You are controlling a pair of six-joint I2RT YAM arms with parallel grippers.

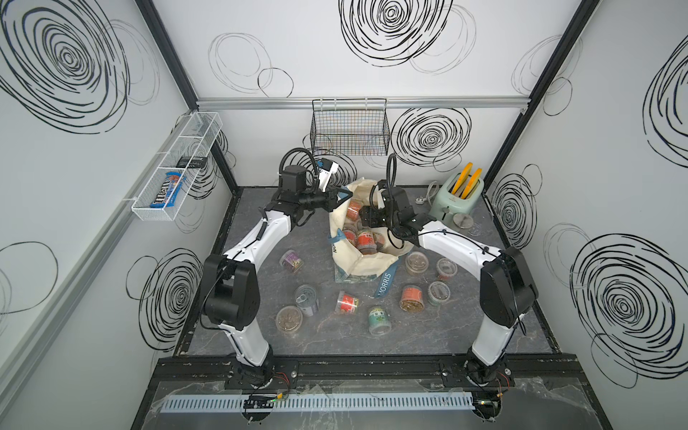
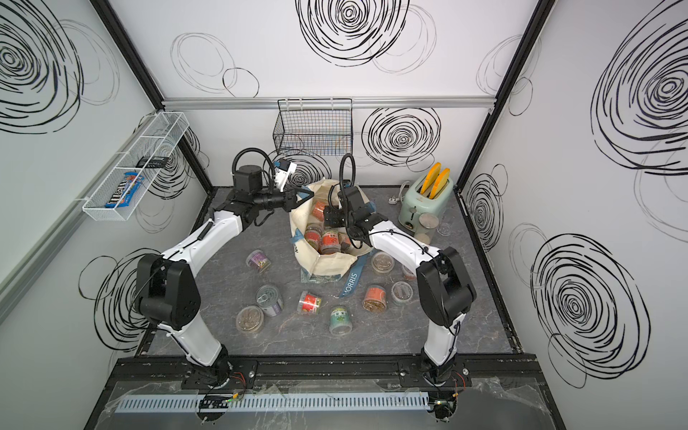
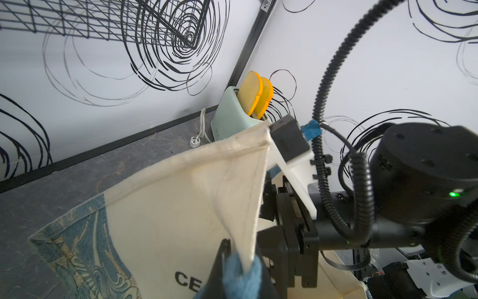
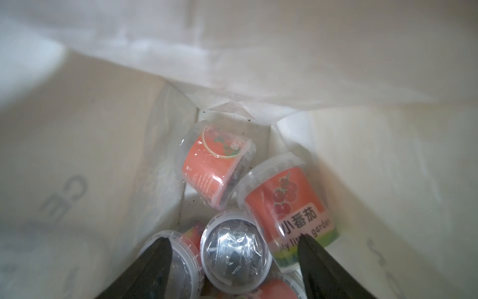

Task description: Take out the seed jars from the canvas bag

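Observation:
The cream canvas bag (image 1: pixel 358 261) stands open mid-table with several seed jars (image 1: pixel 365 241) inside. My left gripper is shut on the bag's rim, drawn up at its upper left. My right gripper hangs inside the mouth with its fingers apart, nothing held; below it the right wrist view shows a red tomato jar (image 4: pixel 283 209), a smaller red jar (image 4: pixel 209 164) and clear-lidded jars (image 4: pixel 234 249).
Several jars (image 1: pixel 411 298) lie loose on the table in front of and beside the bag. A mint toaster (image 1: pixel 451 200) is at the back right, a wire basket (image 1: pixel 349 129) on the back wall. The back left table is clear.

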